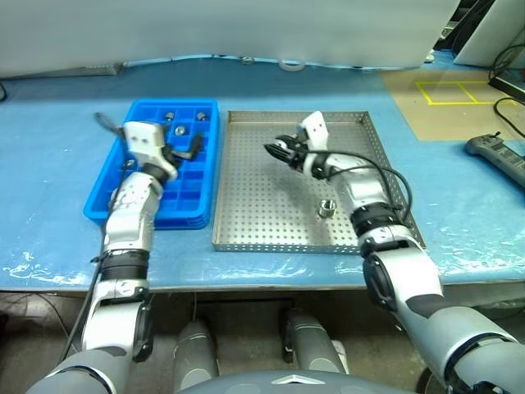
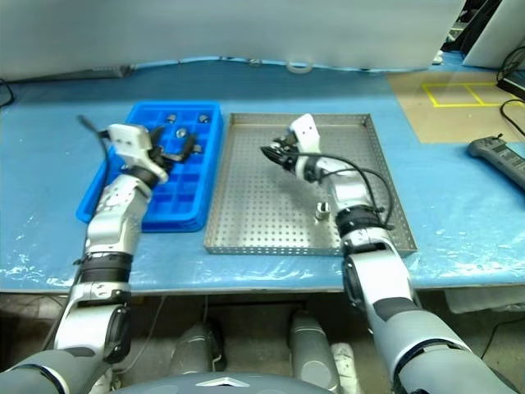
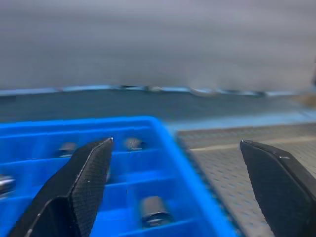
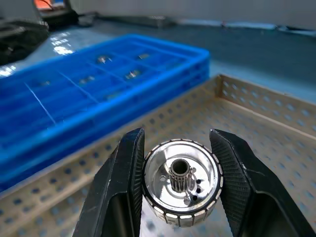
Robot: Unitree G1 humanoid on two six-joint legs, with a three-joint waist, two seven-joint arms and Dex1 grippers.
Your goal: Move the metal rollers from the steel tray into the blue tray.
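Observation:
Between the black fingers of my right gripper a round metal roller (image 4: pixel 165 196) is gripped on both sides, its open face toward the wrist camera. That gripper is over the left-middle part of the steel tray (image 1: pixel 254 238). Another roller (image 1: pixel 327 208) sits on the tray floor nearer the front. My left gripper hangs over the blue tray (image 1: pixel 152 105), wide apart with nothing between its fingers. Several rollers lie in that tray's compartments, among them one roller (image 3: pixel 155 210) near its right side in the left wrist view.
A grey handheld controller (image 1: pixel 496 156) with a cable lies at the right edge of the table. The blue tray and steel tray stand close side by side. Behind both, the blue table covering (image 1: pixel 328 86) is mostly bare.

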